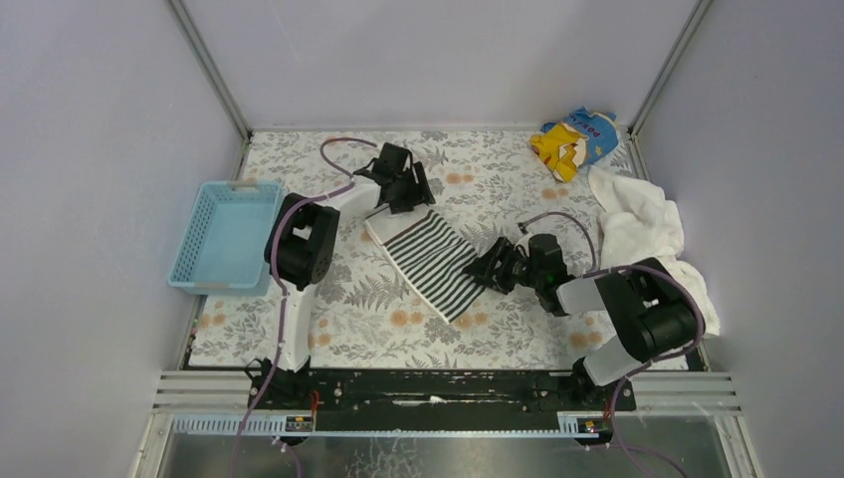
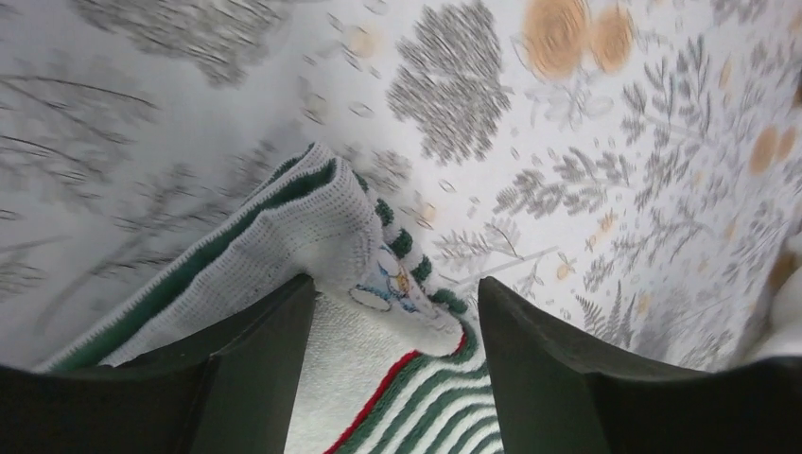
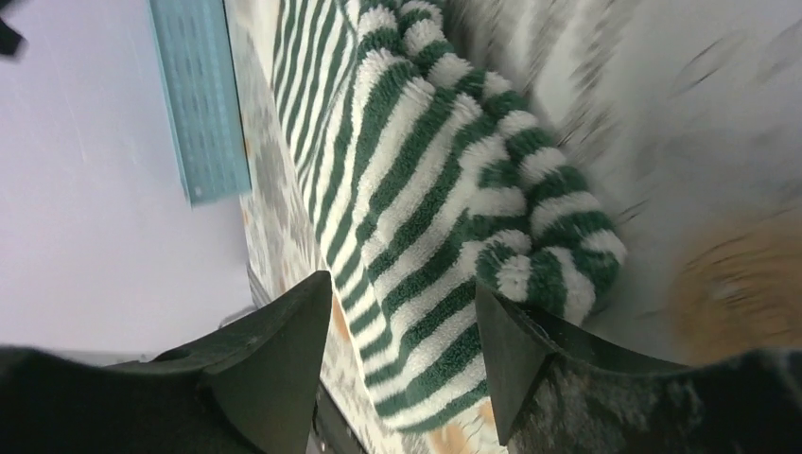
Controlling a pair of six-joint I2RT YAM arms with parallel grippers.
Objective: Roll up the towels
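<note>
A folded towel, white with green stripes and a plain white end (image 1: 430, 264) lies slantwise in the middle of the table. Over its far-left end stands my left gripper (image 1: 423, 201). In the left wrist view the left fingers (image 2: 274, 331) are apart, and a raised towel corner (image 2: 378, 284) with a small printed label shows between and beyond them. At the near-right striped end is my right gripper (image 1: 478, 273). Seen from the right wrist, its fingers (image 3: 288, 350) are also apart, with striped cloth (image 3: 426, 246) behind and between the tips.
A light-blue basket (image 1: 227, 290) stands empty at the left. White towels (image 1: 637, 219) lie heaped along the right edge, and a blue and yellow bag (image 1: 577, 141) sits at the back right. The table's front middle is clear.
</note>
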